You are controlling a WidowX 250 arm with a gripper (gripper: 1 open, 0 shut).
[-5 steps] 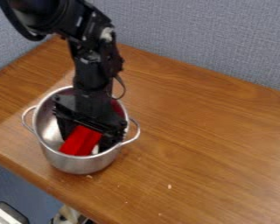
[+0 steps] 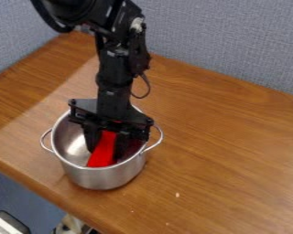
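A steel pot (image 2: 94, 175) with two wire handles stands near the front left edge of the wooden table. My black gripper (image 2: 110, 137) reaches down into it, over a red object (image 2: 103, 150) lying inside. The gripper looks closed around the red object, though its fingertips are partly hidden in the pot and by its own dark body.
The table (image 2: 222, 164) is bare to the right and behind. A grey wall (image 2: 222, 41) stands at the back. Beyond the front left edge is a drop to a blue-grey floor.
The pot has shifted right and turned, its handles now at a different angle. My gripper and the red object have moved with it, the red object now standing more lengthwise toward the camera.
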